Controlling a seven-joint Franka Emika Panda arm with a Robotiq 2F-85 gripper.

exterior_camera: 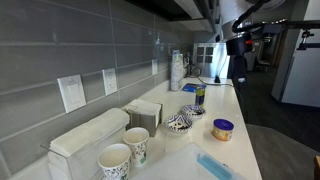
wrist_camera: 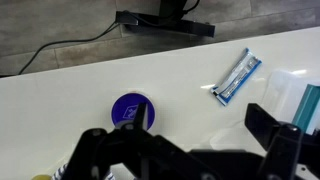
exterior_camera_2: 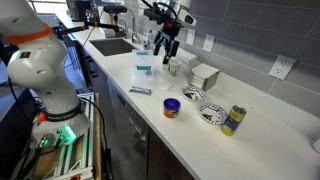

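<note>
My gripper hangs above the counter, its two dark fingers (wrist_camera: pixel 265 130) set wide apart with only the white countertop between them. In exterior view 2 the gripper (exterior_camera_2: pixel 164 56) is high over the counter and touches nothing there. A jar with a round blue-purple lid (wrist_camera: pixel 132 110) stands below it, near the left finger in the wrist view. The same jar (exterior_camera_2: pixel 171 107) is upright near the counter's front edge. Flat on the counter lies a thin blue and white packet (wrist_camera: pixel 235 77), farther right in the wrist view.
Two patterned bowls (exterior_camera_2: pixel 191 94) (exterior_camera_2: pixel 213 113) and a yellow-topped can (exterior_camera_2: pixel 233 122) stand past the jar. Paper cups (exterior_camera: pixel 115 160) and a white box (exterior_camera: pixel 88 142) line the wall. A clear container (exterior_camera: pixel 180 165) sits nearby. The counter's right stretch (exterior_camera_2: pixel 270 155) is bare.
</note>
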